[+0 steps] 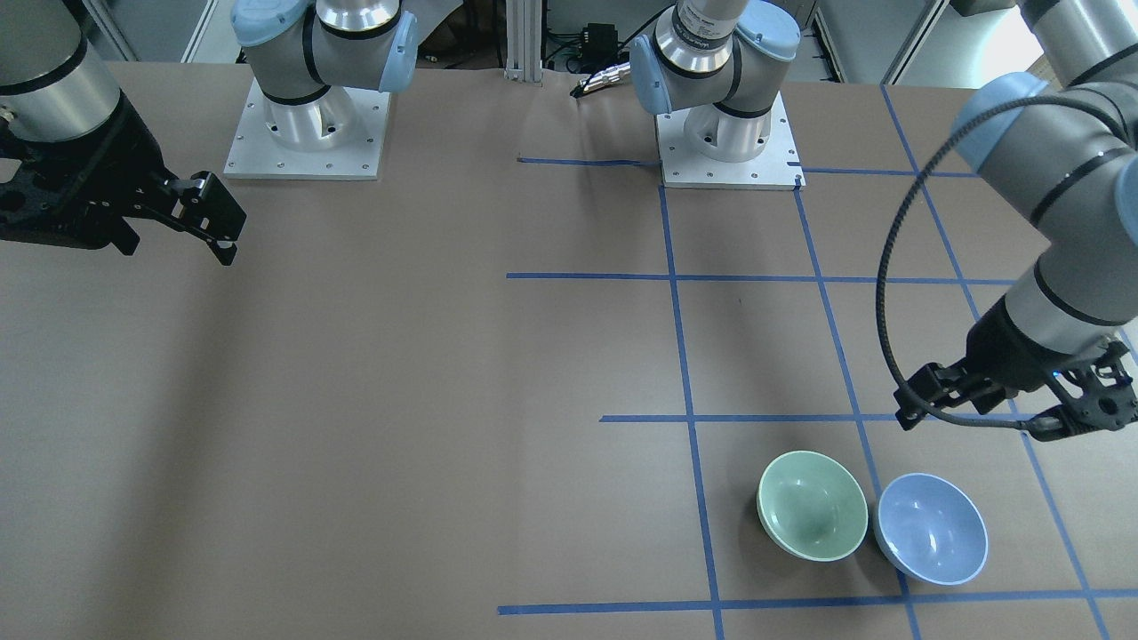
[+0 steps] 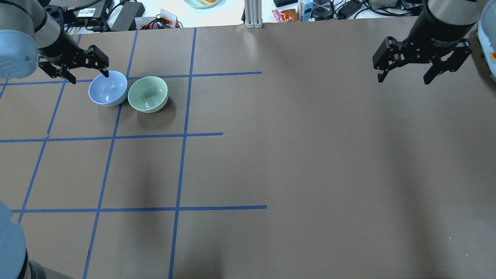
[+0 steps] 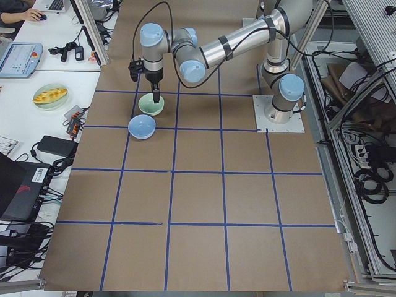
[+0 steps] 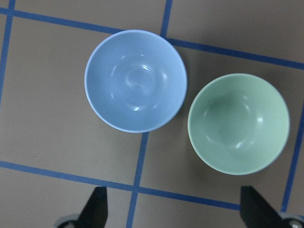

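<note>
My gripper [image 2: 88, 79] hangs over the table near two small bowls, with its black fingertips apart and nothing seen between them; in the front view it [image 1: 965, 411] is above and behind them. A light blue bowl [image 1: 930, 528] and a pale green bowl [image 1: 812, 507] stand side by side, both empty. From the left wrist view the blue bowl [image 4: 135, 83] is at upper left and the green bowl [image 4: 237, 123] to its right, both below the open gripper.
A second black gripper [image 2: 421, 58] hangs at the far right of the top view. Other arm bases stand along the table's back in the front view. The middle of the taped table [image 2: 316, 153] is clear. A side bench with cables and a plate lies beyond the edge.
</note>
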